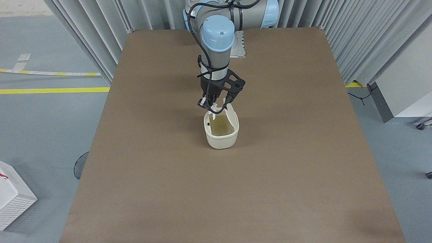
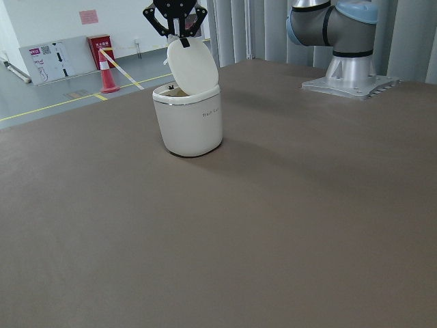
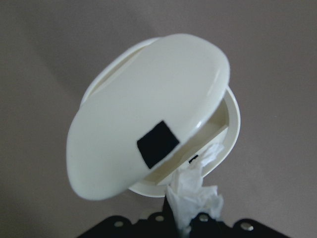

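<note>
A small white trash bin stands on the brown table with its lid raised, its opening facing up; it also shows in the left view. My gripper is just over the bin's rear part, beside the lid. In the wrist view, a crumpled white tissue sits between the fingertips at the bottom edge, with the gripper shut on it and the tissue reaching over the bin's opening. The lid covers much of the bin in that view.
The brown table is otherwise bare on all sides of the bin. The robot's base stands at the back of the table, near grey curtains.
</note>
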